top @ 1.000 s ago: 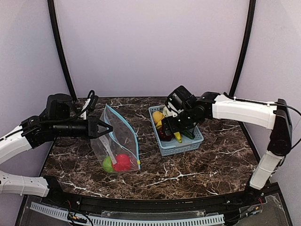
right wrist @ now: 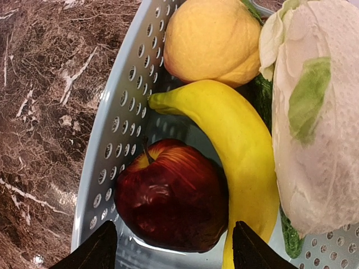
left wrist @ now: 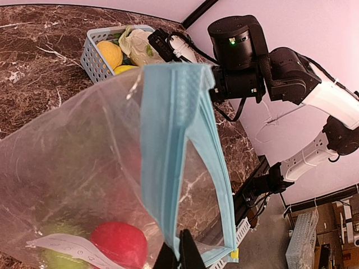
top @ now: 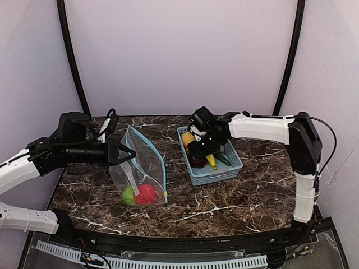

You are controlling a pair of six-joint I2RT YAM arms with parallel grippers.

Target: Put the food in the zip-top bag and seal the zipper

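The clear zip top bag (top: 147,162) stands with its blue-edged mouth spread, held up by my left gripper, which is shut on the bag's edge. Inside, at the bottom, lie a red food piece (top: 145,194) and a green one (top: 128,195). Over the light blue basket (top: 216,178) hovers my right gripper, its fingers apart and empty. A dark red apple (right wrist: 173,196) sits just ahead of those fingers, beside a banana (right wrist: 235,140). Behind them are a yellow-orange fruit (right wrist: 213,42) and a pale leafy vegetable (right wrist: 317,117).
A green vegetable (top: 222,159) lies at the basket's right side. Bare marbled table (top: 224,210) spreads in front of the basket, and a narrow free strip separates basket from bag.
My right arm has moved left and lower over the basket, toward the apple. The left arm and the bag have stayed practically still.
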